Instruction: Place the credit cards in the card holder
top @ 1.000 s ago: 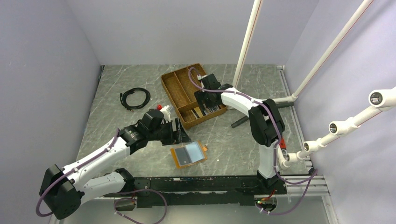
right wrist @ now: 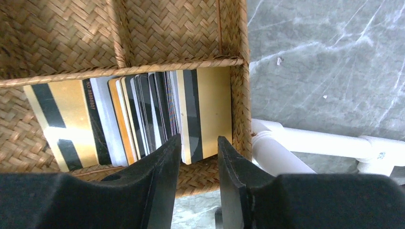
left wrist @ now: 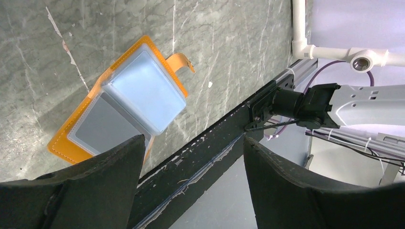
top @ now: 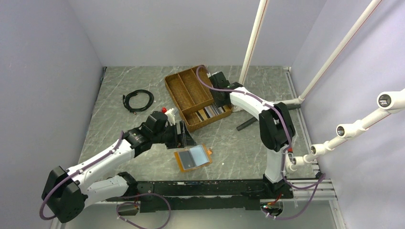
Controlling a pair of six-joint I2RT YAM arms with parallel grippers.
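Note:
The card holder (left wrist: 150, 83) lies open flat on the table, an orange-brown case with clear sleeves and a strap. My left gripper stands open above the table near it, with nothing between its fingers. Several credit cards (right wrist: 138, 112), gold, black and grey, lean and lie in one compartment of the woven box (right wrist: 242, 95). Over that row hangs my right gripper, its fingers part open. Between its fingertips only the gold cards at the row's end show, below, and no card is seen gripped.
A coiled black cable (top: 138, 99) lies at the left of the table. Behind the left gripper is a small red object (top: 164, 110). A dark bar (top: 247, 124) and white pipes (right wrist: 310, 143) are right of the box. Bare table surrounds the card holder.
My right gripper has shifted slightly to the right over the box, so more of the cards shows in the top view. The left arm and the card holder have stayed still.

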